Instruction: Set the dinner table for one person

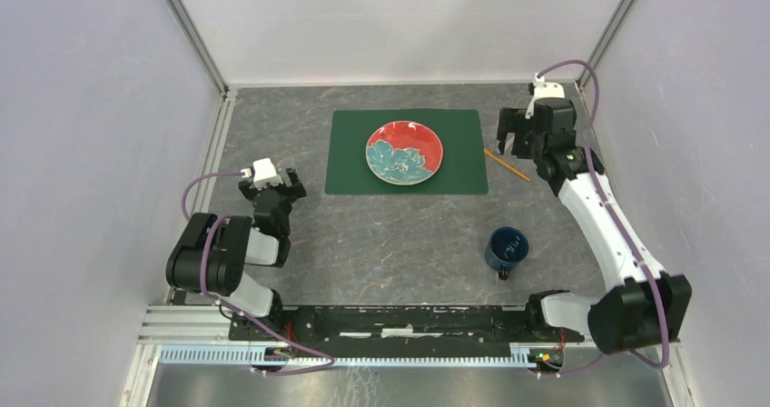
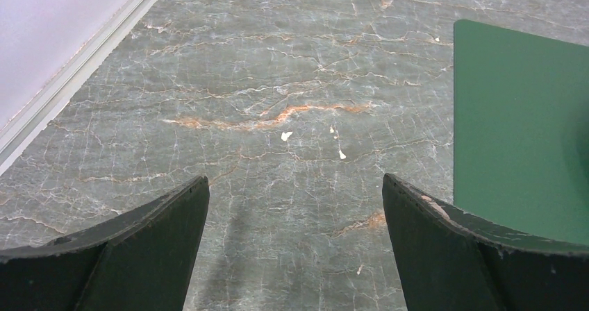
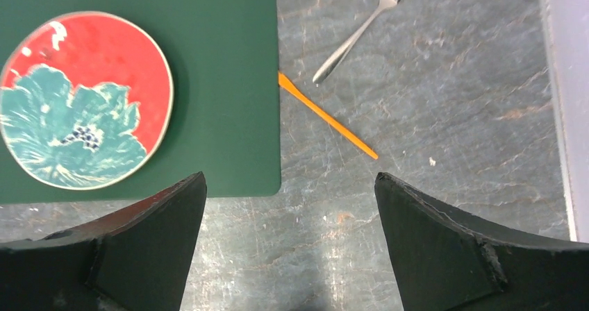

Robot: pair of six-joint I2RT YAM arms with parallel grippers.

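A red plate with a teal flower (image 1: pixel 404 153) rests on the green placemat (image 1: pixel 345 173). To the placemat's right lies a thin orange stick-like utensil (image 3: pixel 328 114). A silver fork (image 3: pixel 355 37) lies beyond it in the right wrist view; from the top my right arm hides the fork. The dark blue mug (image 1: pixel 506 248) is at the front right, handle toward the front. My right gripper is open above the table right of the placemat, nothing between its fingers. Open and empty, my left gripper is over bare table left of the placemat.
Grey marbled table (image 1: pixel 399 243) is clear in front of the placemat and to its left. White walls close in the left, back and right sides (image 1: pixel 699 116).
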